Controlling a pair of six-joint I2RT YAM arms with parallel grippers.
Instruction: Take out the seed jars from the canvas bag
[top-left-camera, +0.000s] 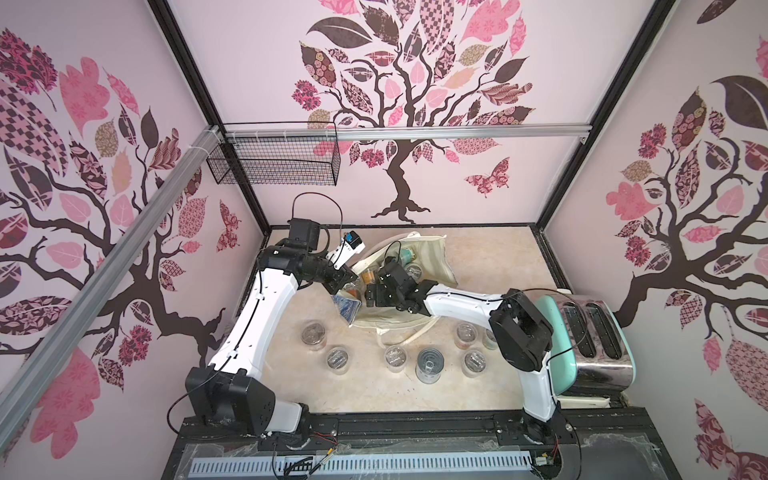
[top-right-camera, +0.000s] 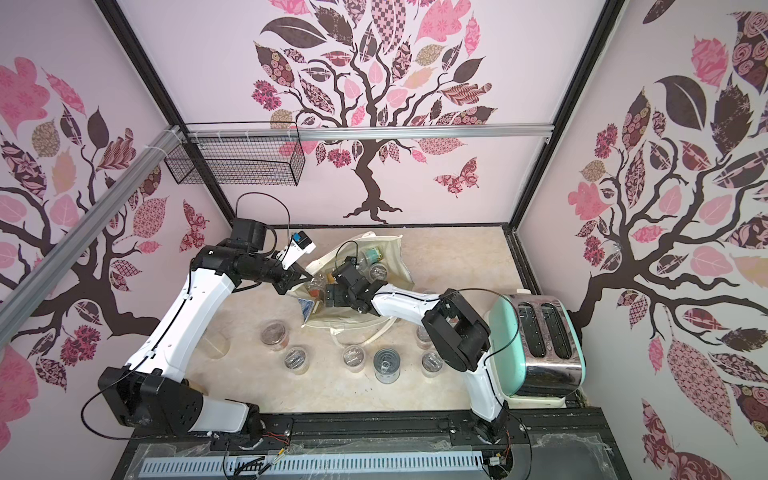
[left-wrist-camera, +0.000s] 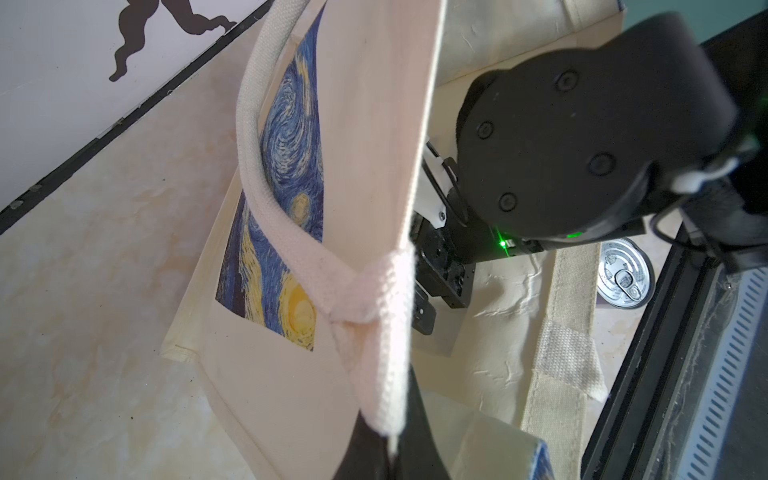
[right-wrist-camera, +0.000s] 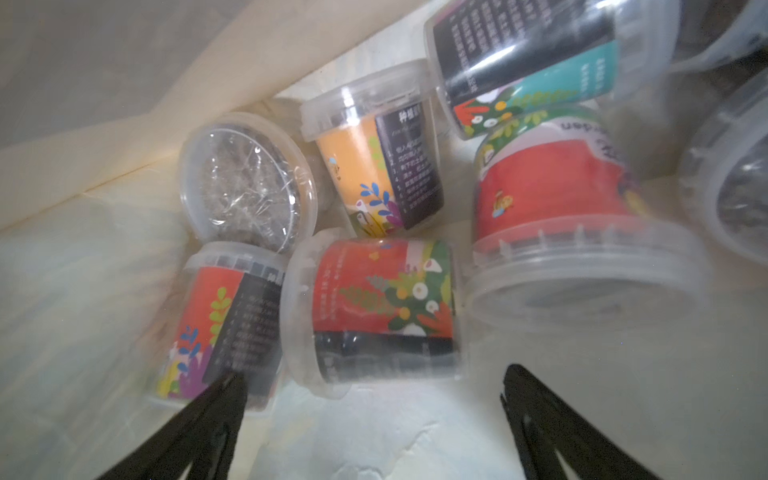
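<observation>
The canvas bag (top-left-camera: 432, 256) lies tipped open at the back middle of the table. My left gripper (top-left-camera: 345, 276) is shut on the bag's rim and strap at its left; in the left wrist view the white strap (left-wrist-camera: 272, 216) and fabric edge run between its fingers. My right gripper is inside the bag, open and empty, facing several seed jars: a red-labelled jar (right-wrist-camera: 384, 308) lying ahead of its fingertips, another red jar (right-wrist-camera: 576, 184), an orange one (right-wrist-camera: 376, 168) and a clear-lidded one (right-wrist-camera: 244, 180).
Several clear-lidded jars (top-left-camera: 314, 334) and a tin (top-left-camera: 429, 364) stand along the front of the table. A mint toaster (top-left-camera: 592, 344) is at the right. A wire basket (top-left-camera: 273, 156) hangs from the rail above. The back right of the table is clear.
</observation>
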